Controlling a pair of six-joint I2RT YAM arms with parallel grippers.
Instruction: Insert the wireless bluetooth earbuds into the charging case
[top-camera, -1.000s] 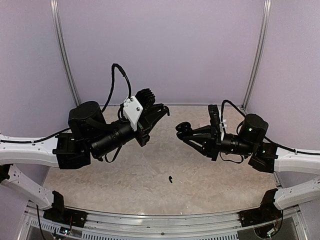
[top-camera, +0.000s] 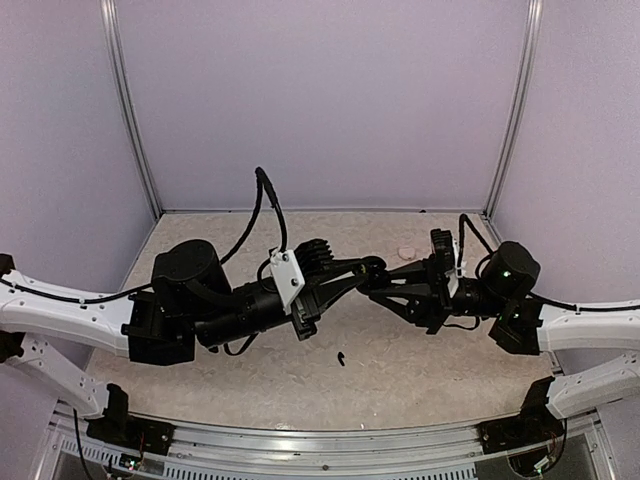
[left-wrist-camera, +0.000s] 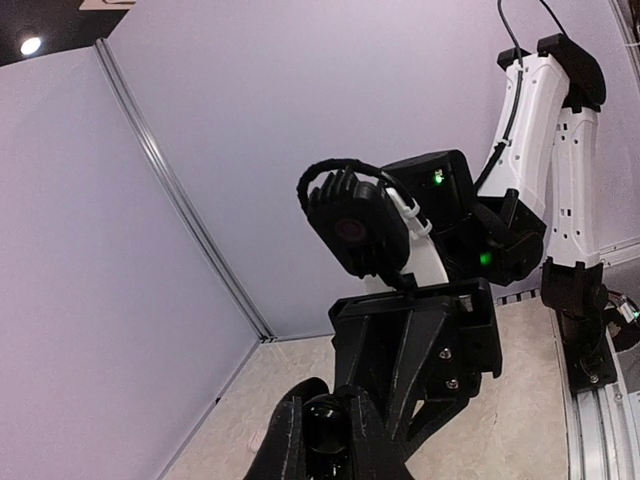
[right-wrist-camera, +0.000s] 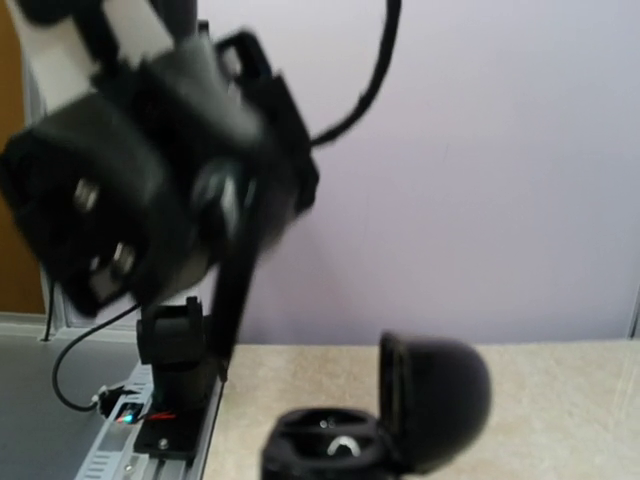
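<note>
In the top view, the open black charging case (top-camera: 374, 267) is held above the table by my right gripper (top-camera: 383, 283), shut on it. The tips of my left gripper (top-camera: 360, 270) are close to the case there. In the left wrist view, a glossy round black earbud (left-wrist-camera: 326, 428) sits between the fingers of my left gripper, which is shut on it. Close up in the right wrist view, the case (right-wrist-camera: 325, 440) shows its cavities and raised lid (right-wrist-camera: 440, 400); a left finger (right-wrist-camera: 235, 290) hangs blurred near it. How deep the earbud sits cannot be told.
Another small black earbud (top-camera: 341, 358) lies on the table (top-camera: 300, 385) below the grippers. A pale round item (top-camera: 407, 253) rests farther back, behind the right gripper. Otherwise the tabletop is clear.
My left gripper has moved right and down, bringing the earbud close to the case. The right gripper and case have shifted slightly toward the front.
</note>
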